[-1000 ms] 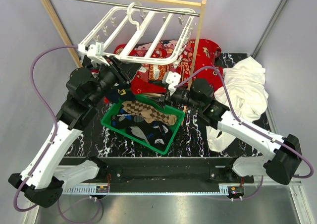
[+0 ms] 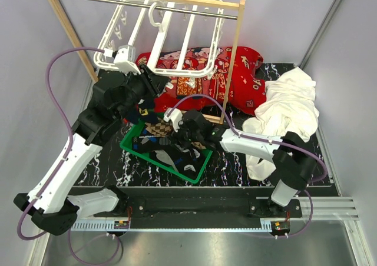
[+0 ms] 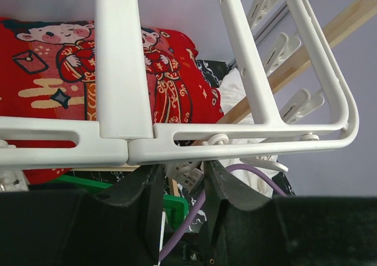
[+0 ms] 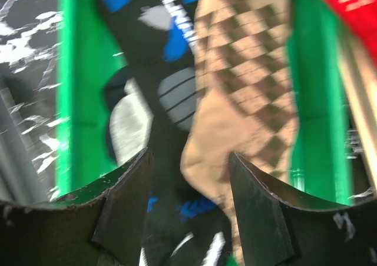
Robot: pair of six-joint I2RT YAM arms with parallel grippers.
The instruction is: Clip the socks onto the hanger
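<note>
The white hanger hangs from a rail, clips along its bars. At its front bar, my left gripper is shut on a pale clip just under the bar; no sock shows in that clip. Over the green basket my right gripper is open, its fingers apart above the socks. Below them lie a brown checkered sock and dark socks with grey, white and blue patches. In the top view the right arm covers part of the basket.
Behind the basket lies a red patterned cushion. White cloth is heaped on the right. The wooden frame's post stands near the right arm. Between basket and cloth, the dark marbled surface has free room at the front.
My right gripper has moved left and down, from the basket's right edge to over the socks. The left gripper and hanger have shifted only slightly.
</note>
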